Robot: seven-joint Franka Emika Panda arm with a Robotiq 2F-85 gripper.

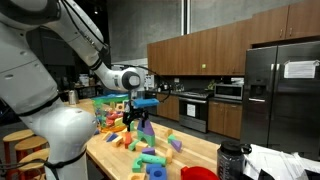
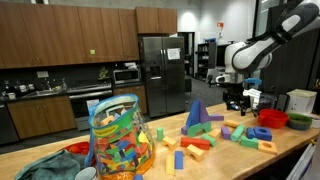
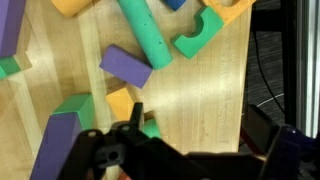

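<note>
My gripper stands open above the wooden table (image 3: 200,95), its two dark fingers wide apart over bare wood. Just beyond them lie a purple rectangular block (image 3: 126,66), a long green cylinder (image 3: 146,33) and a green arch-shaped block (image 3: 199,33). An orange block (image 3: 119,103) lies close to the left finger, which partly hides it. A larger purple block (image 3: 57,143) lies farther left. In exterior view 2 the gripper (image 2: 243,101) hangs over the right part of the table, among scattered blocks.
A clear bag of colorful blocks (image 2: 122,138) stands on the table. Red (image 2: 275,119) and green (image 2: 299,121) bowls sit at the right. A black canister (image 1: 231,160) and white cloth (image 1: 275,163) are near the table's edge. Past the table edge, a cable (image 3: 263,70) shows.
</note>
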